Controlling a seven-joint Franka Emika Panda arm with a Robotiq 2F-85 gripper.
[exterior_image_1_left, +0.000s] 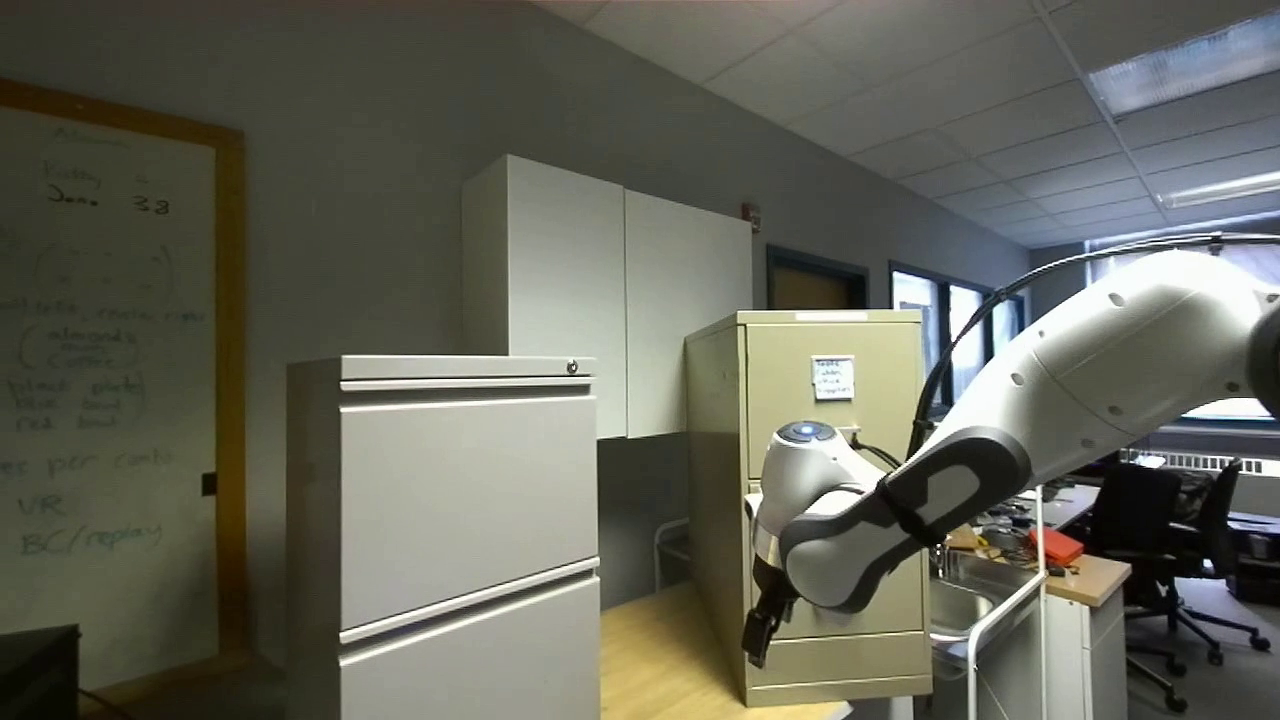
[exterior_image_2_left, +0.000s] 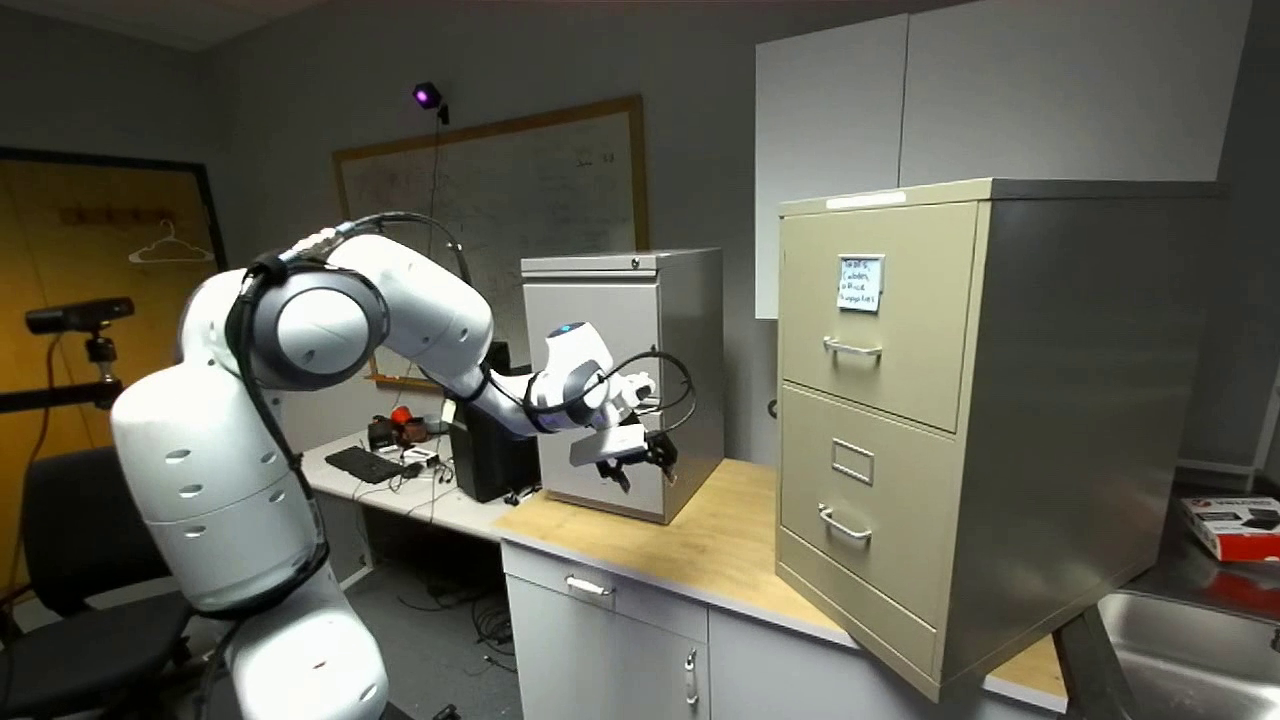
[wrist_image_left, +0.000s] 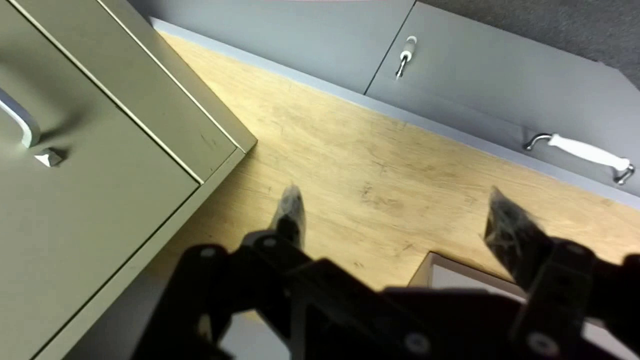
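My gripper is open, its two fingers spread wide with nothing between them, over the bare wooden counter (wrist_image_left: 372, 174). In the first exterior view the gripper (exterior_image_1_left: 758, 636) hangs low, in front of the tan filing cabinet (exterior_image_1_left: 840, 666). The second exterior view puts the gripper (exterior_image_2_left: 642, 470) in front of the grey filing cabinet (exterior_image_2_left: 693, 384). All drawers that show on both cabinets are closed. In the wrist view part of the tan cabinet (wrist_image_left: 90, 222) fills the left side, with a handle (wrist_image_left: 21, 117) near the edge.
Between the cabinets the counter top (exterior_image_2_left: 732, 528) is clear. Below it are grey cupboard fronts with a white handle (wrist_image_left: 591, 152). A sink (exterior_image_2_left: 1188, 654) lies right of the tan cabinet, and a desk with a keyboard (exterior_image_2_left: 366, 464) stands to the left.
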